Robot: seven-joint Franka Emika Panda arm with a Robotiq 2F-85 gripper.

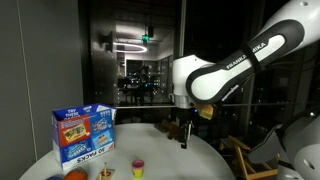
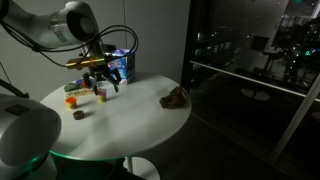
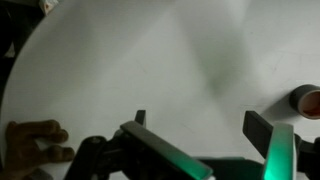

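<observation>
My gripper is open in the wrist view, its two fingers spread wide over bare white tabletop with nothing between them. In exterior view 1 the gripper (image 1: 184,140) hangs above the right part of the table. A brown plush-like object (image 3: 36,146) lies at the lower left of the wrist view, and in exterior view 2 the brown object (image 2: 175,98) rests near the table's edge. At the right of the wrist view is a small round container with a dark top (image 3: 307,101). A small pink-and-yellow cup (image 1: 138,169) stands on the table.
A large blue-and-red snack box (image 1: 84,134) stands at the left of the table. Close to it are an orange-topped item (image 1: 77,174) and a small toy-like piece (image 1: 105,173). Most of the white tabletop (image 2: 140,125) is clear. A wooden chair (image 1: 262,155) stands beyond the table's right side.
</observation>
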